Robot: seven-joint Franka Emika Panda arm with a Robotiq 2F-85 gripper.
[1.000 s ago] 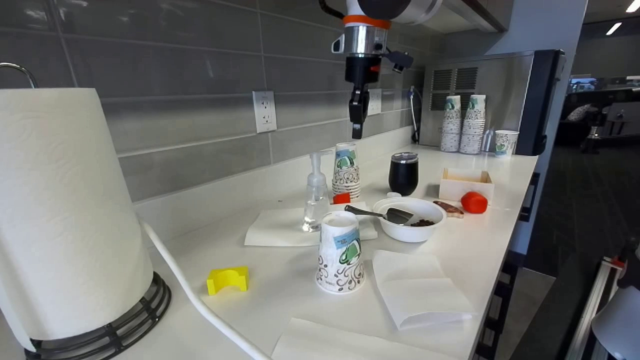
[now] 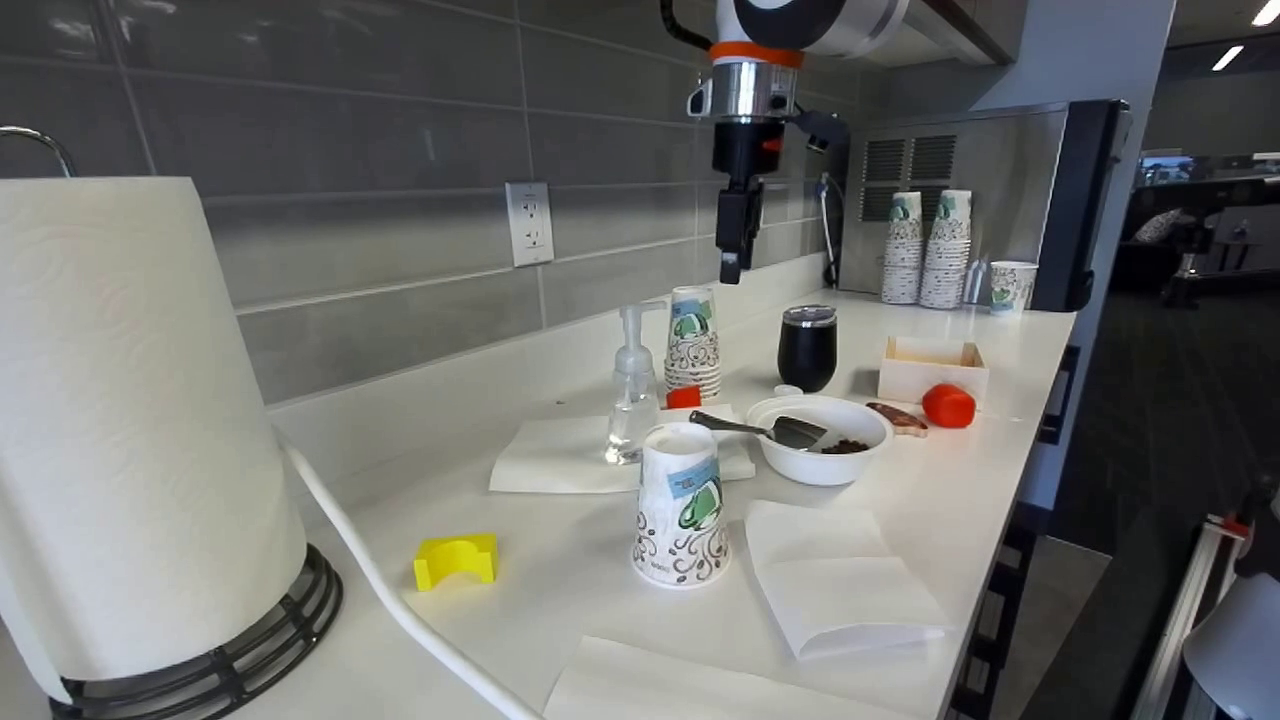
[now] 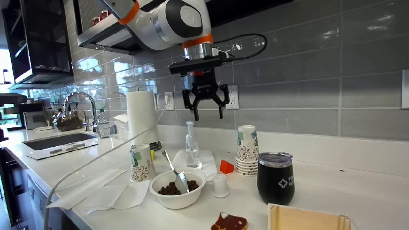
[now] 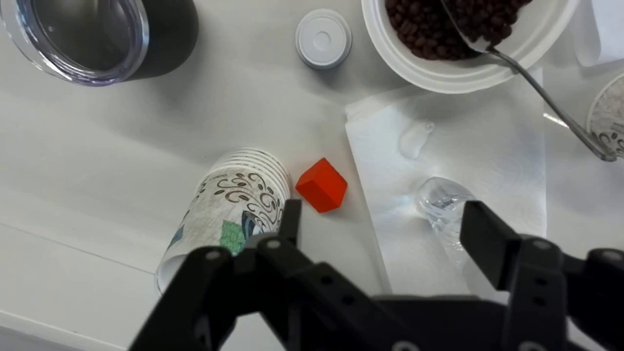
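High over the counter hangs my gripper (image 3: 209, 116), its two fingers well apart and nothing between them. In the wrist view a red block (image 4: 322, 185) lies on the counter, close beside a stack of upside-down paper cups (image 4: 234, 204). To the other side of the block stands a clear pump bottle (image 4: 447, 204) on a folded paper towel (image 4: 398, 234); one finger partly covers the bottle in that view. A white bowl (image 3: 180, 200) of dark brown beans holds a spoon (image 3: 181, 180). Beside the bowl is a small white pod (image 3: 220, 186).
A black tumbler (image 3: 276, 184) and a wooden box (image 2: 932, 378) stand farther along, with a red round object (image 2: 948, 406) by the box. Nearer exterior view 1 are another paper cup (image 2: 680, 516), a yellow block (image 2: 456, 559) and a paper towel roll (image 2: 132, 420). A tiled wall backs the counter.
My gripper has shifted slightly right and a little down in exterior view 1, keeping about the same tilt. The objects on the counter have not moved.
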